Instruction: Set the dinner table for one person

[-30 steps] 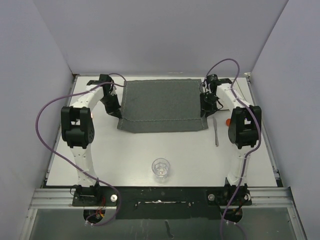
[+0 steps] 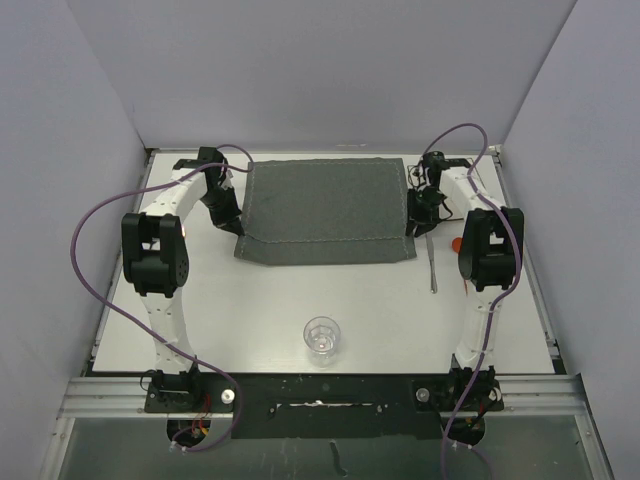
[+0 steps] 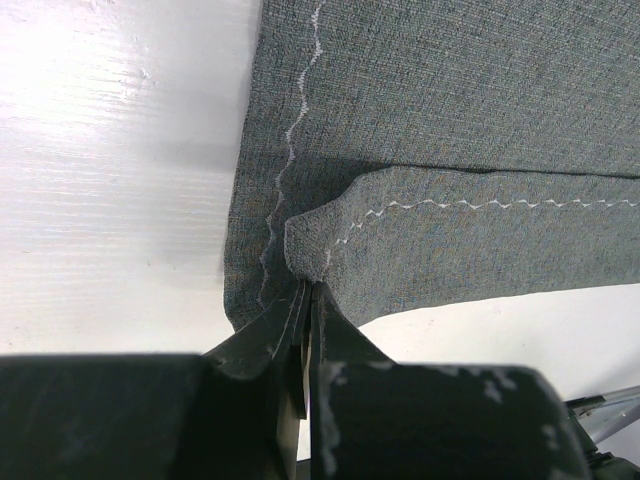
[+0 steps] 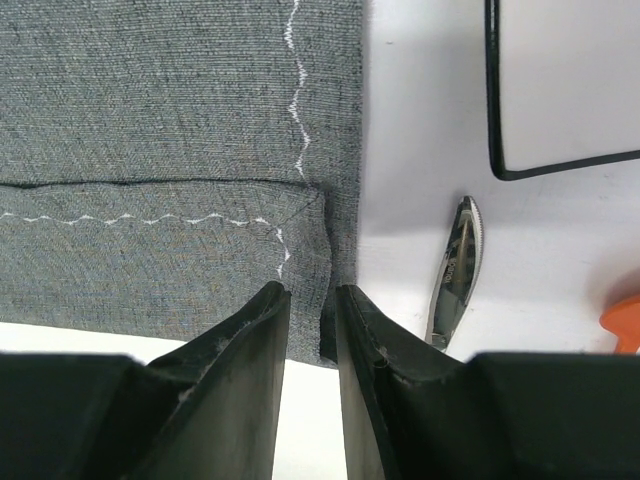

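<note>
A dark grey cloth placemat (image 2: 320, 195) lies at the far middle of the table, a strip along its near side folded over with a stitched edge. At its near left, my left gripper (image 2: 240, 231) is shut, and the cloth (image 3: 312, 240) puckers up between the fingertips at the flap's corner. On the opposite side, my right gripper is open just over the flap's right corner, with the cloth visible below its parted fingers. A clear glass (image 2: 322, 338) stands near the front edge. To the right of the cloth lies a knife (image 4: 457, 270).
An orange-ended utensil (image 4: 625, 322) lies right of the knife, partly behind the right arm. A white, black-rimmed item (image 4: 575, 90) rests at the far right. The table's middle (image 2: 300, 300) is clear between cloth and glass.
The right gripper has shifted slightly to the right at the cloth's right edge. My left arm and the cloth look unmoved.
</note>
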